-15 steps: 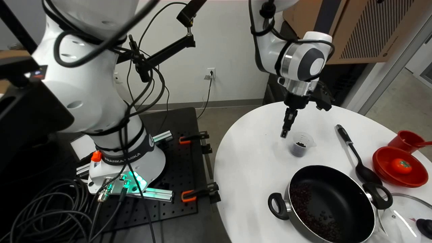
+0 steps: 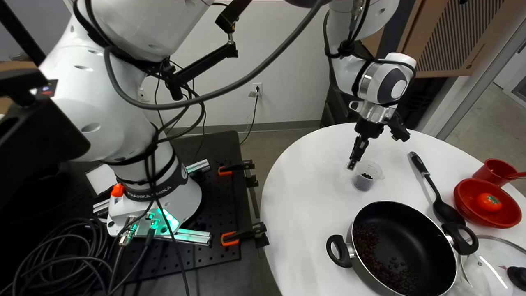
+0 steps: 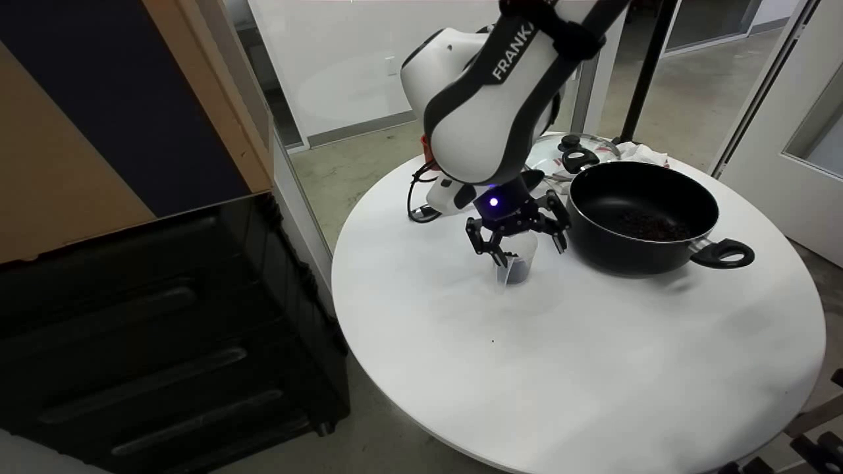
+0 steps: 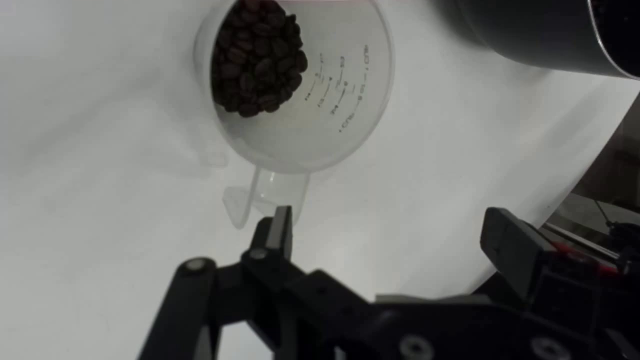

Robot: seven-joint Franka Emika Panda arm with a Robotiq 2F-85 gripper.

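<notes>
A clear measuring cup (image 4: 342,129) stands upright on the white table, partly filled with dark beans (image 4: 258,60). Its short handle (image 4: 279,192) points toward my left finger (image 4: 280,231) in the wrist view. My gripper is open, its fingers wide apart with nothing held between them. In exterior view 1 the fingertips (image 2: 352,165) hang just behind and to the left of the cup (image 2: 367,176). From exterior view 2, the gripper (image 3: 531,251) overlaps the cup (image 3: 517,264); contact cannot be made out there.
A black pot (image 2: 404,246) with more beans in it stands near the cup. Right of it lie a black spoon (image 2: 434,192), a red bowl (image 2: 466,207) holding a tomato (image 2: 488,201), a red cup (image 2: 493,170) and a glass lid (image 2: 493,266). The table's left part is clear.
In exterior view 1 my arm and gripper have shifted a little to the right, closer to the cup. The cup, pot and other items have stayed put.
</notes>
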